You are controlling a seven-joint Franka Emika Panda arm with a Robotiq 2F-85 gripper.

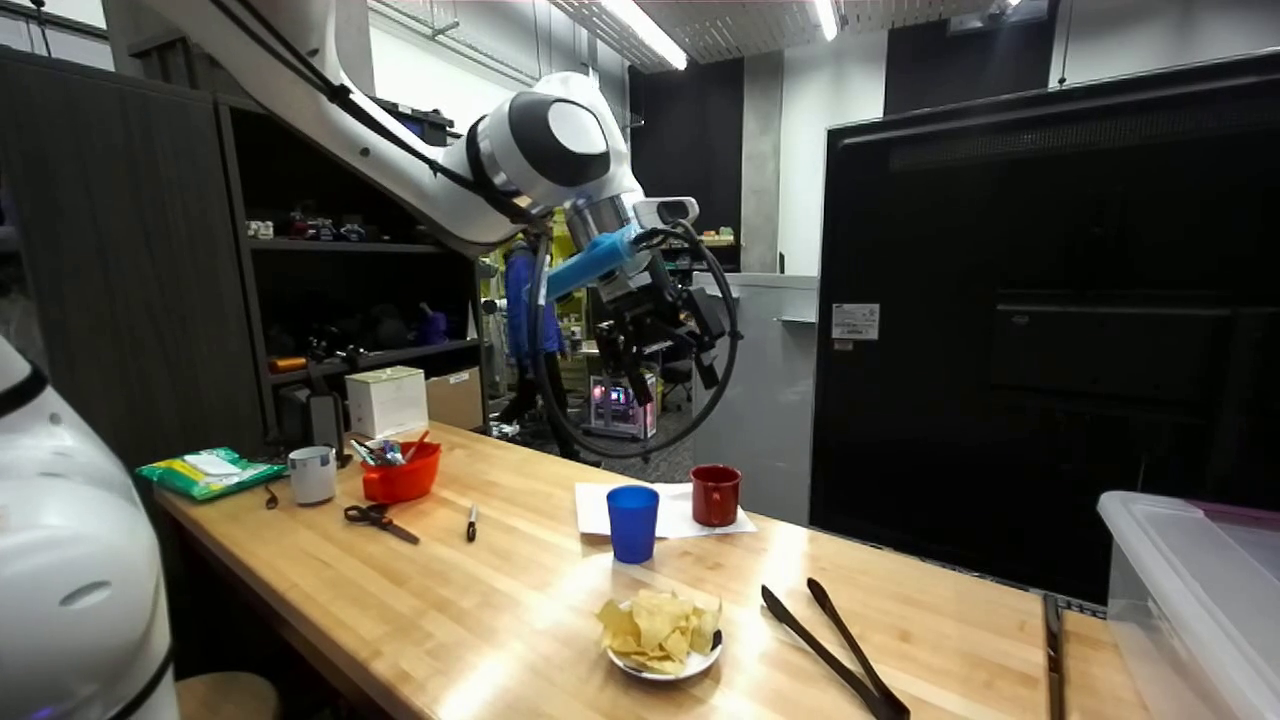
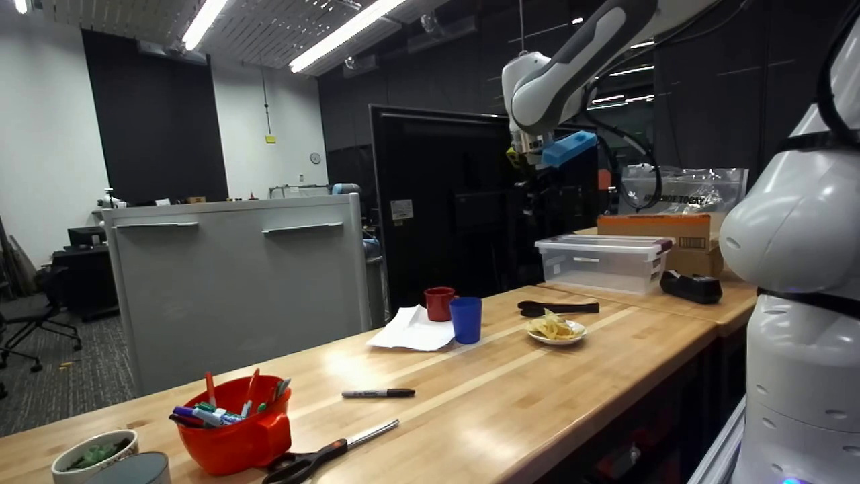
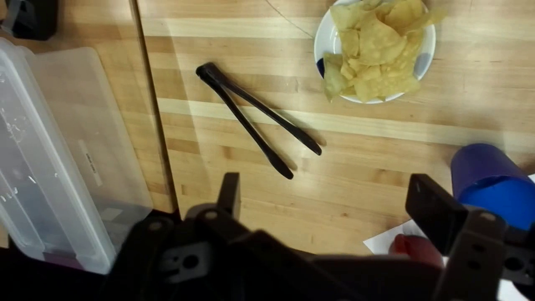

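Note:
My gripper (image 1: 678,382) hangs high over the table, open and with nothing between its fingers. Below it in the wrist view, black tongs (image 3: 256,123) lie on the bare wood with their arms spread. A white plate (image 3: 326,37) heaped with yellow chips (image 3: 378,47) sits beyond them at upper right. The blue cup (image 3: 474,168) stands at the right of that view, partly behind a finger. A red mug (image 3: 419,249) is mostly hidden by the gripper there; exterior view 1 shows the mug upright behind the cup, on white paper (image 1: 596,509).
A clear plastic bin (image 2: 600,266) stands at the table's far end, beside a black tape dispenser (image 2: 691,286). A red container of pens (image 2: 234,435), scissors (image 2: 330,453) and a marker (image 2: 378,392) occupy the other end. Wood between marker and plate is clear.

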